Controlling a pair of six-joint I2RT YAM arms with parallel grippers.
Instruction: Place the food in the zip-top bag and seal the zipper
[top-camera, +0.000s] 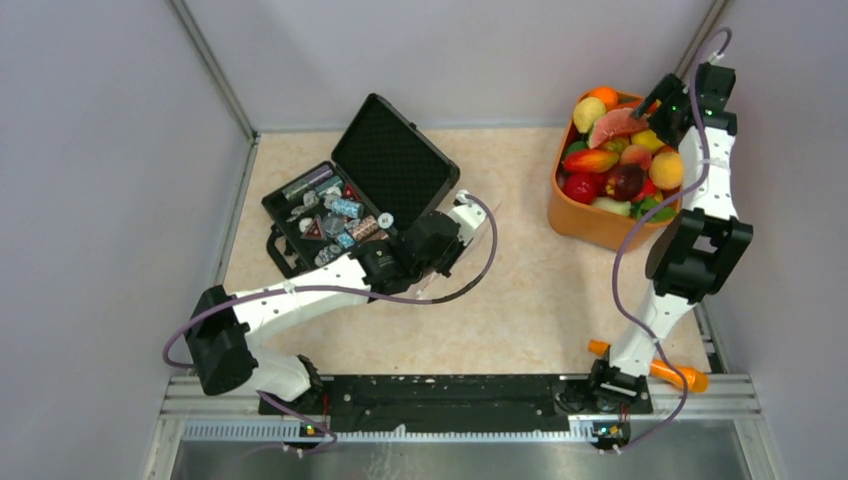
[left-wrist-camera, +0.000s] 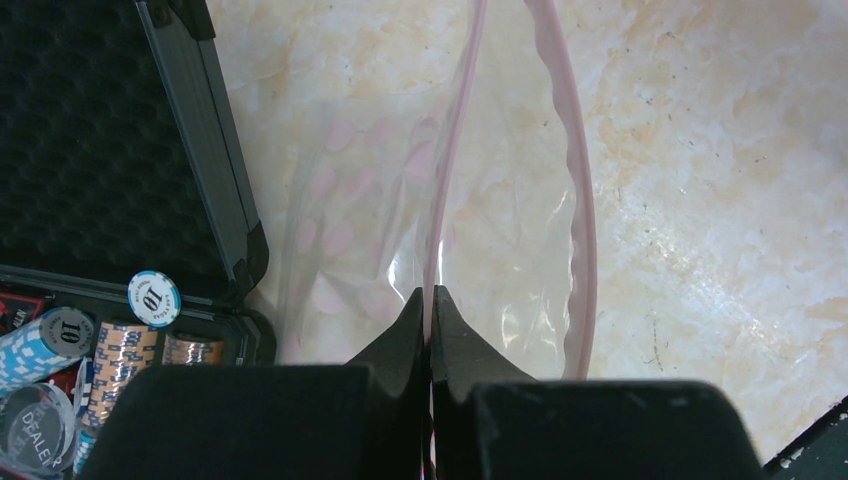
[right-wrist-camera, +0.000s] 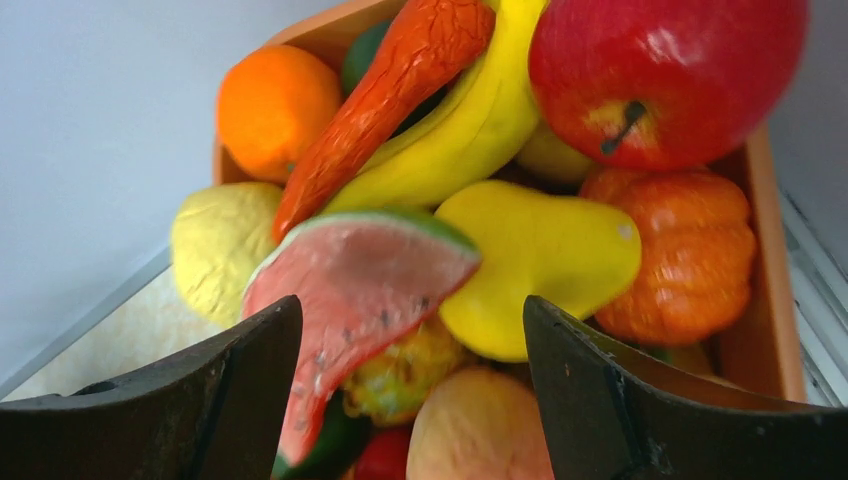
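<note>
A clear zip bag (left-wrist-camera: 510, 220) with pink zipper strips lies on the table in the left wrist view. My left gripper is shut at one pink strip (left-wrist-camera: 445, 170), the edge running between its fingertips. An orange bin (top-camera: 600, 230) full of toy food stands at the back right. My right gripper is open above it, over a watermelon slice (right-wrist-camera: 350, 280), a yellow fruit (right-wrist-camera: 540, 260) and a peach (right-wrist-camera: 475, 440). A banana (right-wrist-camera: 450, 150), red pepper (right-wrist-camera: 390, 90) and apple (right-wrist-camera: 660, 60) lie beyond.
An open black case (top-camera: 390, 160) of poker chips sits left of the bag. An orange object (top-camera: 680, 375) lies at the front right under the right arm. The middle-right table is clear.
</note>
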